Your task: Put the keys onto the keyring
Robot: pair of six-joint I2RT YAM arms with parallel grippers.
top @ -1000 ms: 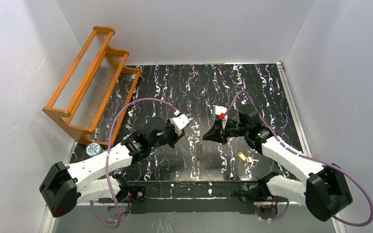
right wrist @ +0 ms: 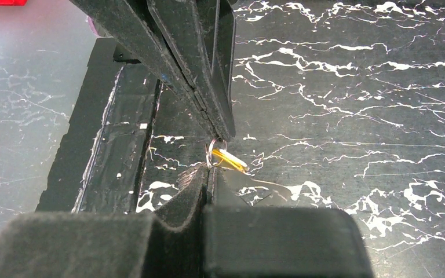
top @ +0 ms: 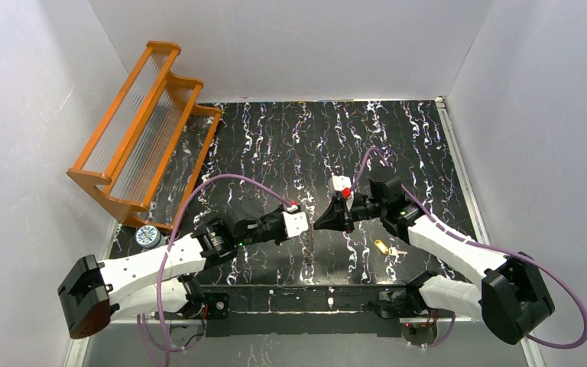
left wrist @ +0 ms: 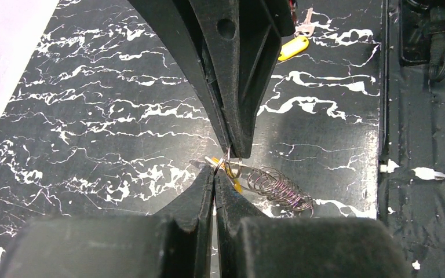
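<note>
My left gripper is shut at the tips on a thin metal ring point(left wrist: 223, 164) belonging to a yellow-tagged key. Part of that yellow tag point(right wrist: 233, 161) shows below the fingertips in the right wrist view. Opposite, my right gripper is shut on a small metal ring, with part of a yellow tag and a wire coil point(left wrist: 284, 191) beneath it. Both sets of fingertips nearly meet, the small rings overlapping between them; whether they are linked I cannot tell. Another yellow-tagged key point(top: 382, 247) lies on the table, right of centre, below the right arm.
A wooden rack point(top: 153, 126) with ribbed clear panels stands at the left. Close to its near end sits a round white-and-blue container point(top: 148, 236). The back of the dark marbled table point(top: 306, 130) is clear.
My left gripper has moved right and toward the front, bringing its yellow tag up to the right gripper. The right gripper has shifted slightly left with the coil. The other key has stayed put.
</note>
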